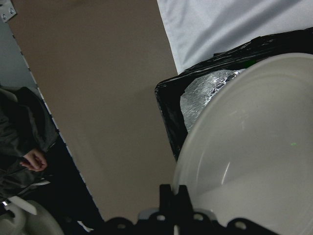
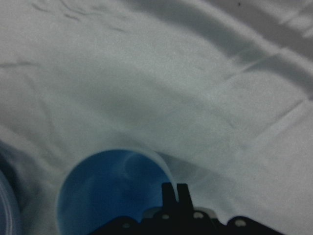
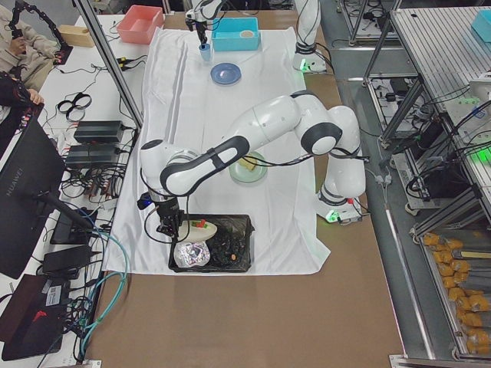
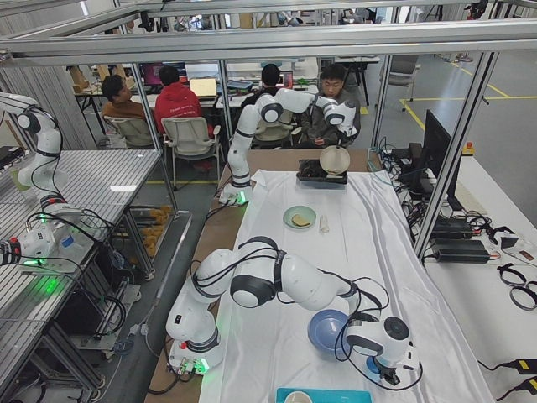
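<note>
My left gripper is shut on the rim of a cream bowl (image 1: pixel 254 147), held over a black-lined bin (image 4: pixel 311 179) containing crumpled foil (image 3: pixel 192 254). The bowl hides part of the bin in the left wrist view. My right gripper is shut on the rim of a blue cup (image 2: pixel 110 191), above the white cloth beside a blue plate (image 4: pixel 327 330).
A green plate (image 3: pixel 247 174) with a yellow item sits mid-cloth. A blue tray (image 3: pixel 235 42) is at the right arm's end. Monitor (image 3: pixel 23 199), cables and metal frame posts line one side. Brown board is bare beyond the bin.
</note>
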